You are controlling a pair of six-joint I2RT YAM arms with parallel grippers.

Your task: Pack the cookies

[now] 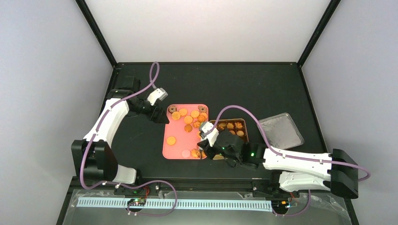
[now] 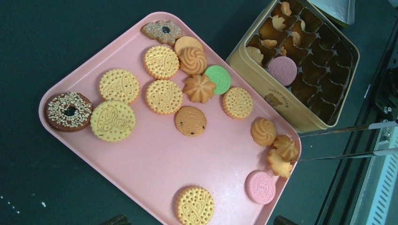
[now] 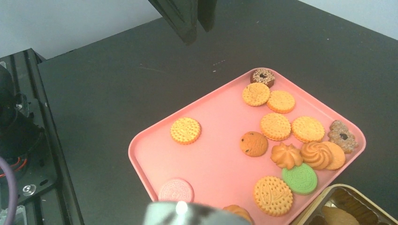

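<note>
A pink tray (image 2: 155, 159) holds round yellow biscuits (image 2: 162, 62), a seeded chocolate ring (image 2: 69, 111), a green biscuit (image 2: 218, 78), a pink biscuit (image 2: 260, 187) and other cookies. Beside it stands the gold tin (image 2: 300, 119), whose divided insert holds a pink biscuit (image 2: 282, 70) and several other cookies. At the tray's near right edge, the thin fingers of my right gripper are shut around a brown star-shaped cookie (image 2: 285, 146); a paler flower cookie (image 2: 279, 164) touches it. My left gripper (image 1: 166, 122) stands open and empty by the tray's left side, its tips wide apart.
The tin's silver lid (image 1: 281, 131) lies to the right, behind the right arm (image 1: 295, 159). A purple cable (image 1: 248, 112) arches over that arm. The black table (image 1: 225, 84) is bare behind the tray and tin.
</note>
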